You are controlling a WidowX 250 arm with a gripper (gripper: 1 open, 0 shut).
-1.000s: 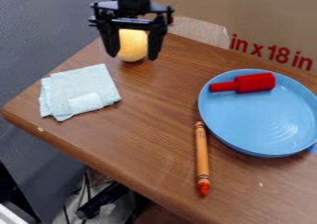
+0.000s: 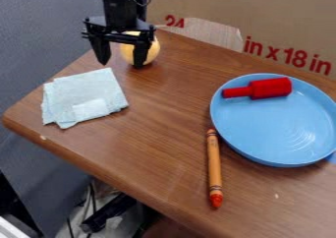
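Observation:
My black gripper (image 2: 121, 47) hangs at the top left, over the back-left corner of the wooden table, its fingers open. A round yellow object (image 2: 147, 51) is behind it, partly hidden by the gripper; I cannot tell whether they touch. A pale blue cloth (image 2: 83, 97) lies on the left. A blue plate (image 2: 276, 134) on the right holds a red cylinder with a thin handle (image 2: 269, 88). An orange crayon (image 2: 214, 168) lies left of the plate.
A cardboard box (image 2: 262, 26) stands behind the table. The middle of the wooden table (image 2: 151, 153) is clear. The table's left edge drops to a dark floor.
My gripper has moved left and somewhat back, showing more of the yellow object's right side. The objects on the table look unchanged.

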